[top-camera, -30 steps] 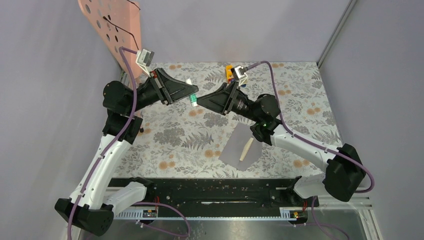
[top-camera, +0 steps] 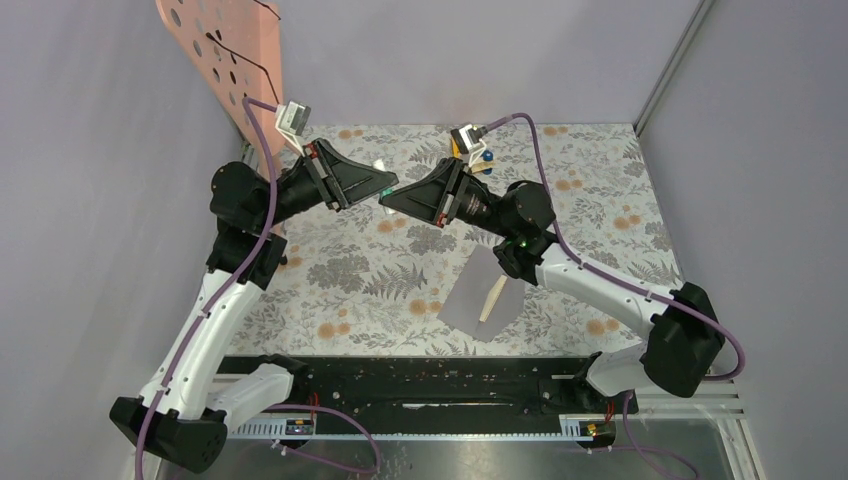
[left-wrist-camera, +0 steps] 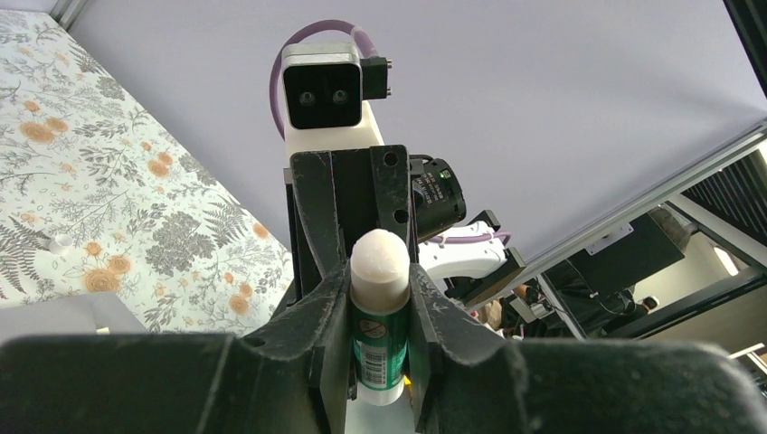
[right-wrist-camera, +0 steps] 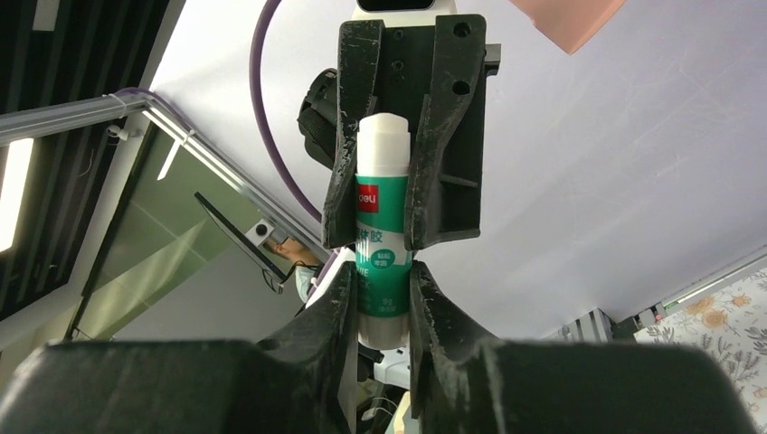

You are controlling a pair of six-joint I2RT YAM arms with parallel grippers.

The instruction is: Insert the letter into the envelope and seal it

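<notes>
A green-and-white glue stick [top-camera: 379,165] is held in mid-air above the table. My left gripper [top-camera: 391,182] is shut on its capped upper part. From the opposite side my right gripper [top-camera: 385,197] is shut on the lower green part. In the right wrist view both pairs of fingers flank the glue stick [right-wrist-camera: 382,212], the left pair above the right pair. A flat grey sheet [top-camera: 462,305], apparently the envelope, lies front right on the table with a narrow cream strip [top-camera: 493,298] on it. The right arm covers its upper edge. I cannot make out a separate letter.
At the back, partly behind the right wrist, are a yellow item [top-camera: 456,148] and a blue item [top-camera: 487,156]. A perforated pink board [top-camera: 235,60] rises at the back left. The front-left of the flowered tabletop [top-camera: 350,310] is bare.
My right gripper has moved left to the glue stick. The left arm has hardly moved and keeps its hold.
</notes>
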